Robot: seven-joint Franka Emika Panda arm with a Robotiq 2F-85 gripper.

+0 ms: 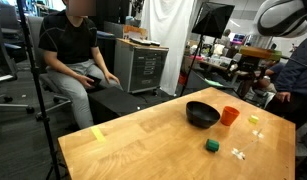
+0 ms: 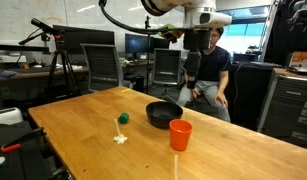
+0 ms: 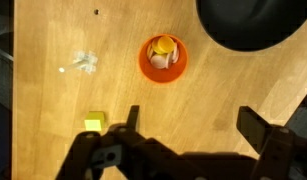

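High over the table hangs my gripper, its two fingers spread wide with nothing between them. In the wrist view an orange-red cup lies ahead of the fingers and holds a yellow piece and some paler pieces. A black bowl is partly cut off at the upper right. Exterior view 2 shows the cup upright beside the bowl, with the gripper well above both. A yellow block and a pale, flower-like item rest on the wood, left of the cup.
A green block stands on the wooden table, apart from the bowl. A yellow patch marks the table's left side. Much of the tabletop is bare. A seated person is beyond the edge.
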